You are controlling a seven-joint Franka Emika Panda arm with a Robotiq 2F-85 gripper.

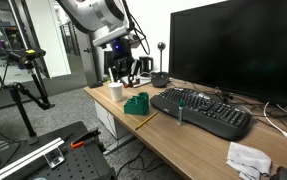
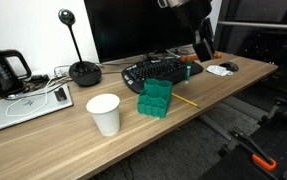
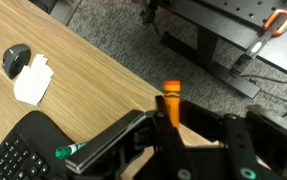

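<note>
My gripper is shut on an orange crayon with a black band, seen end-on in the wrist view. In exterior view 1 the gripper (image 1: 133, 78) hangs above the table, just over and behind the green holder (image 1: 136, 104). That open, compartmented holder (image 2: 155, 99) stands near the table's front edge in exterior view 2. A green marker (image 1: 181, 108) stands upright in front of the keyboard. On the tabletop lies a yellow pencil (image 1: 146, 121). The marker's lower end is hidden by my fingers.
A white cup (image 2: 105, 115) stands left of the holder in exterior view 2. The black keyboard (image 1: 200, 113) and the monitor (image 1: 233, 50) are behind. At the far end lie a white cloth (image 1: 249, 160) and a mouse (image 3: 16, 60). The front table strip is mostly clear.
</note>
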